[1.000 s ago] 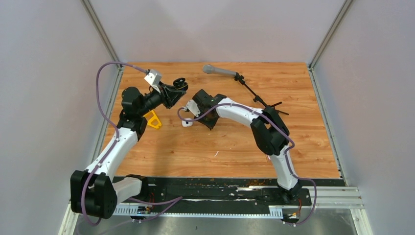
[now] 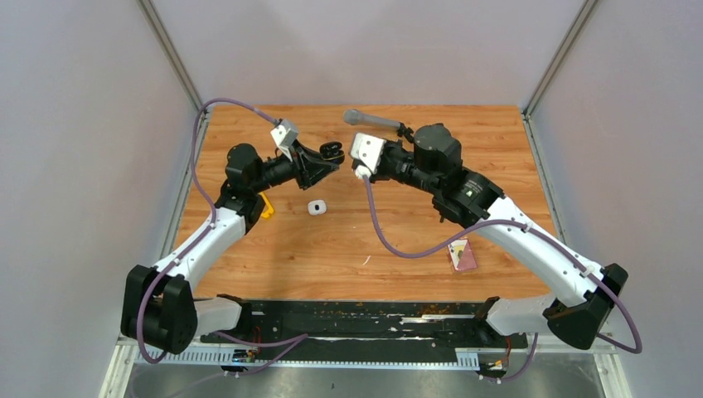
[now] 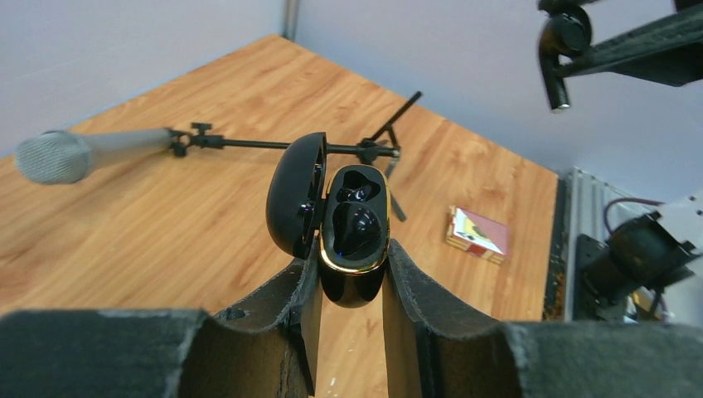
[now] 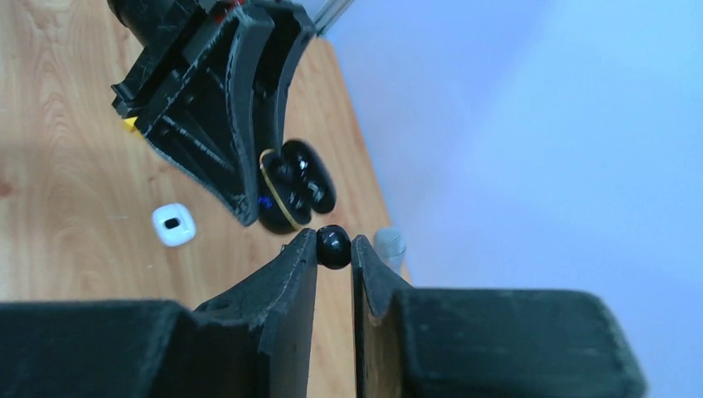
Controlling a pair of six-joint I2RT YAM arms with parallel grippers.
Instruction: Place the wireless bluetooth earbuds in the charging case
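My left gripper is shut on the black charging case (image 3: 355, 236), whose lid stands open; one cavity seems to hold a dark earbud, though the gloss makes this hard to tell. The case also shows at upper centre in the right wrist view (image 4: 286, 199). My right gripper has a glossy black earbud (image 4: 333, 242) between its fingertips, below and apart from the case in that view. In the top view the two grippers face each other above the table, with a gap between them.
A microphone on a stand (image 2: 373, 119) lies at the back. A white square piece (image 2: 317, 207) and a yellow object (image 2: 267, 207) are on the table (image 2: 390, 274), with a card box (image 2: 461, 255) at front right. The centre front is clear.
My right arm has risen and swung right from low over the table's middle, the earbud now showing in its fingers. My left gripper has moved right with the case.
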